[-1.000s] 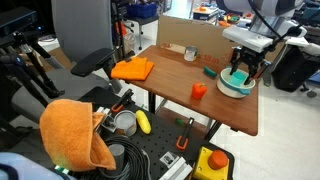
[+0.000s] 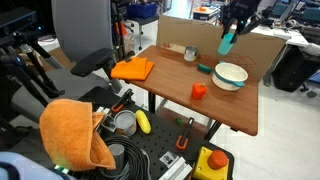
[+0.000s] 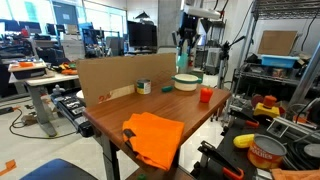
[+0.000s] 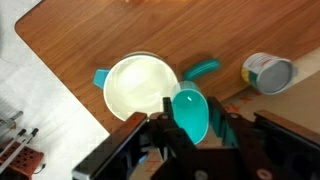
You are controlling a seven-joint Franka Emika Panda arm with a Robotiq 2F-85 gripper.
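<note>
Held in my gripper is a teal cylindrical object (image 4: 192,111), like a cup or bottle; its round pale end faces away from the wrist. The fingers close on it from both sides. In exterior view 1 the teal object (image 2: 227,43) hangs tilted in the air above the table, up and a little left of a white bowl (image 2: 231,73). The bowl stands on the wooden table with teal handles at its sides. From the wrist, the bowl (image 4: 140,86) looks empty and lies beside the held object, not under it.
A small green object (image 2: 204,69) lies left of the bowl, with a can (image 2: 190,53) farther back. Nearer are a red object (image 2: 198,91) and an orange cloth (image 2: 132,68). A cardboard panel (image 2: 260,50) stands along the back edge. The table's middle is clear.
The teal object was in the bowl with the gripper on it. It has risen out and shifted slightly left, still held; the bowl has stayed on the table.
</note>
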